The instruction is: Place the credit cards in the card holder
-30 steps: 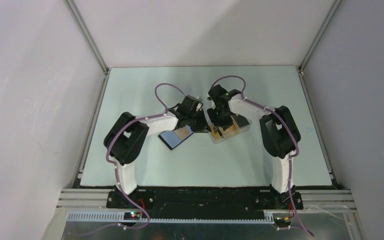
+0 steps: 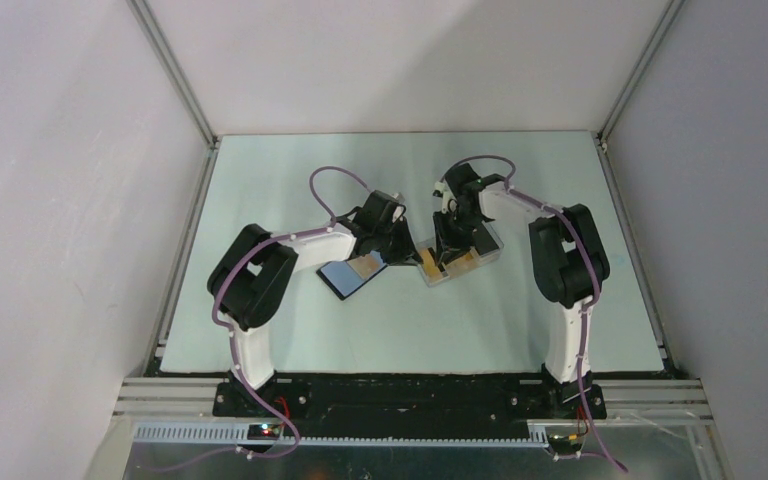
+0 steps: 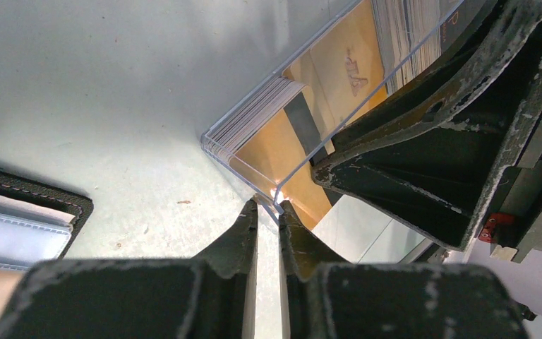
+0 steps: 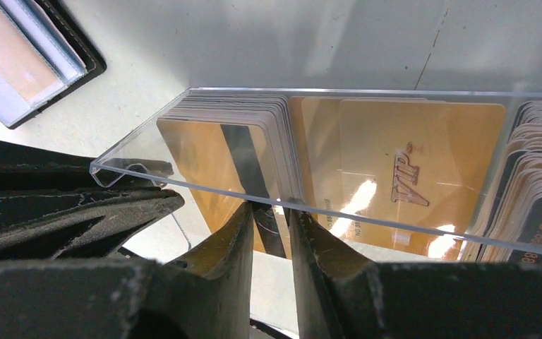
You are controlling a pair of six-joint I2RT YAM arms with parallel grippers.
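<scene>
A clear plastic box holds stacks of credit cards; in the right wrist view, a gold stack with a dark stripe leans at its left end. My left gripper is shut on the corner of the box wall. Over the box, my right gripper stands partly open, its tips at the face of that leftmost stack near the box's long wall. Whether the tips touch a card is hard to tell. Left of the box lies the open black card holder with clear sleeves, partly hidden by my left arm.
Another gold card with lettering lies in the middle compartment, and a darker stack fills the right one. My two grippers are close together over the box. The table's front is bare.
My right gripper has moved to the right over the box, from near its left end, uncovering more of the gold stack. The left arm, box and card holder have stayed put.
</scene>
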